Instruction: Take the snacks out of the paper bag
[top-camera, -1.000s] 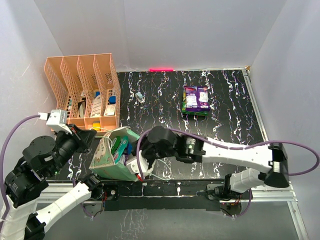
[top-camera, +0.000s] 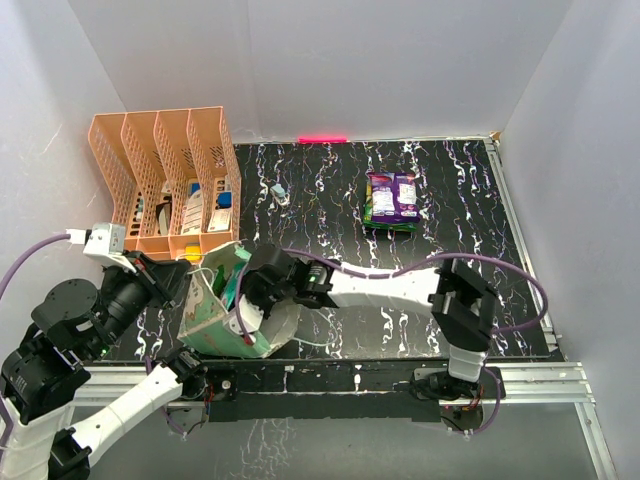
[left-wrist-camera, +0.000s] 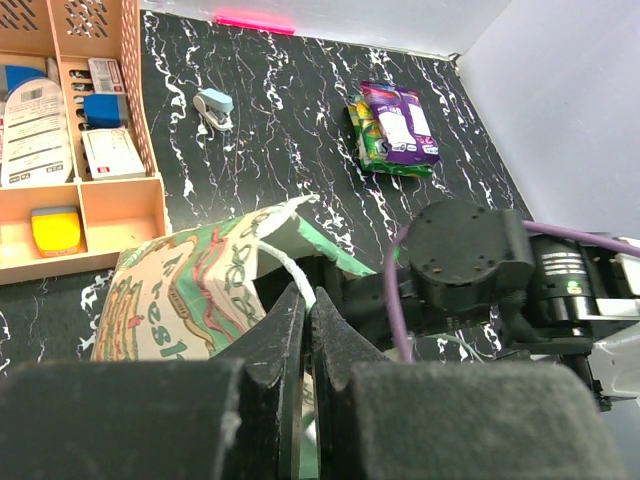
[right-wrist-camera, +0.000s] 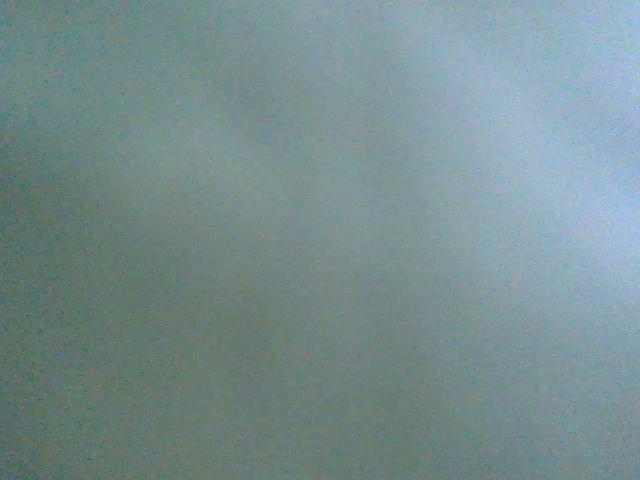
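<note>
The printed paper bag (top-camera: 208, 325) stands at the table's front left with its mouth upward. My left gripper is shut on its thin white cord handle (left-wrist-camera: 285, 262). Through the bag's mouth, green packaging (top-camera: 219, 281) shows in the top view. My right arm's wrist (top-camera: 268, 272) reaches down into the mouth; its fingers and anything between them are hidden, and the right wrist view is only a grey-green blur. Out on the table, at the back right, a purple snack packet (left-wrist-camera: 402, 125) lies on a green snack packet (left-wrist-camera: 366, 140).
An orange divided rack (top-camera: 190, 240) with boxes stands behind the bag. A small blue-grey stapler-like object (left-wrist-camera: 214, 108) lies right of it. Bare dark table (top-camera: 325, 195) stretches between the rack and the packets. Walls close in the back and sides.
My right arm has moved left and deeper into the bag, covering more of its mouth. The bag's side has shifted and creased. My left gripper stays nearly still at the handle.
</note>
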